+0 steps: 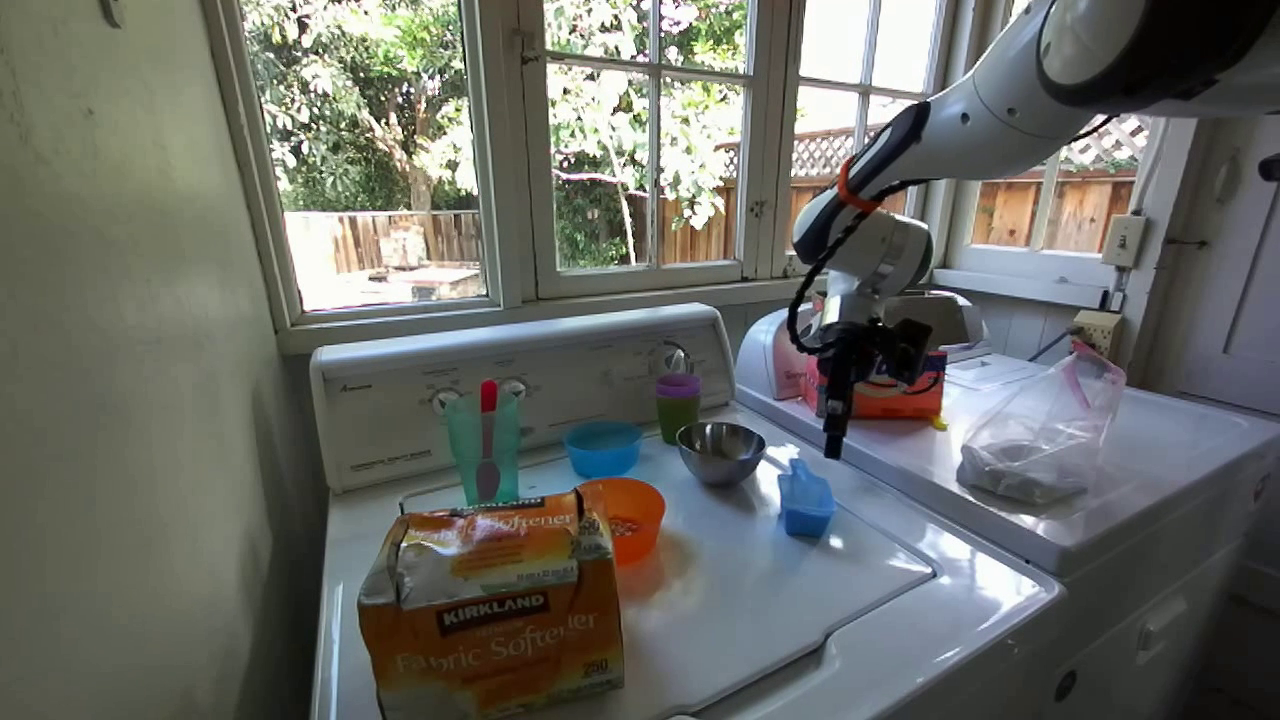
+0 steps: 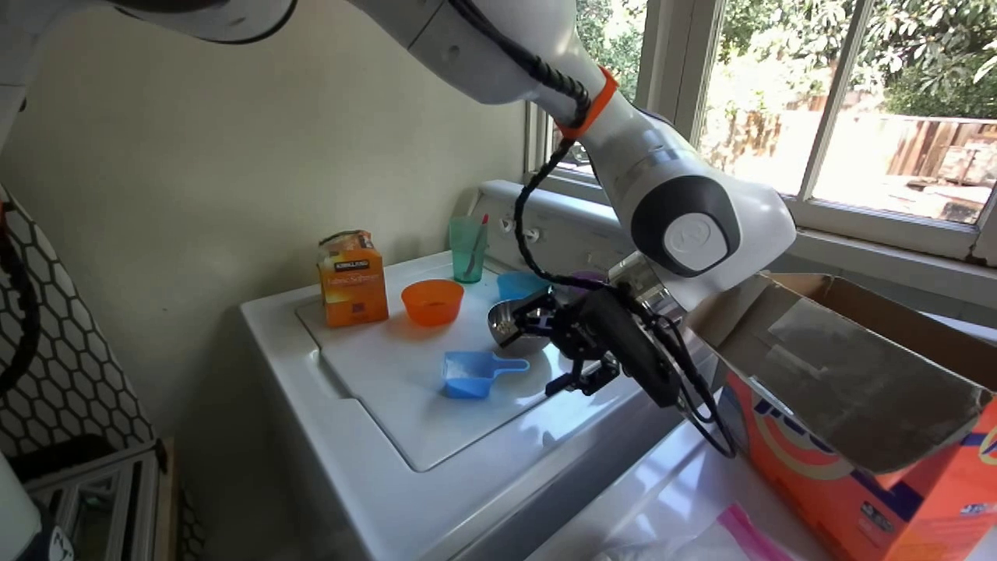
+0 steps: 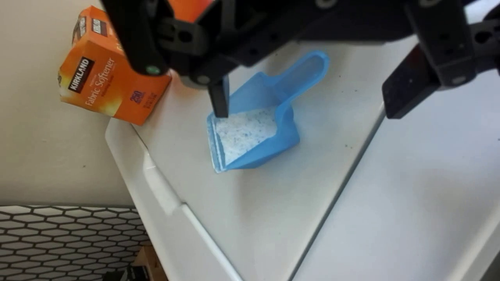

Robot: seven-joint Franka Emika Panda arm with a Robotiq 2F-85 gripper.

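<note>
My gripper is open, with nothing held between its fingers. Beneath it in the wrist view, the blue scoop (image 3: 269,147) rests on the white washer lid, holding speckled white powder. Its handle appears in the gap between the fingers, but the gripper is still above it. From the second exterior view, the gripper (image 2: 535,355) hangs over the lid near the handle end of the scoop (image 2: 467,375). The first exterior view has the gripper (image 1: 833,442) up and to the right of the scoop (image 1: 805,499).
A steel bowl (image 1: 721,454), blue bowl (image 1: 603,449), orange bowl (image 1: 636,522), stacked cups (image 1: 677,414) and green cup (image 1: 468,444) stand around the lid. The Kirkland box (image 1: 504,648) is at front left. An open detergent box (image 2: 841,458) and plastic bag (image 1: 1044,438) occupy the neighbouring machine.
</note>
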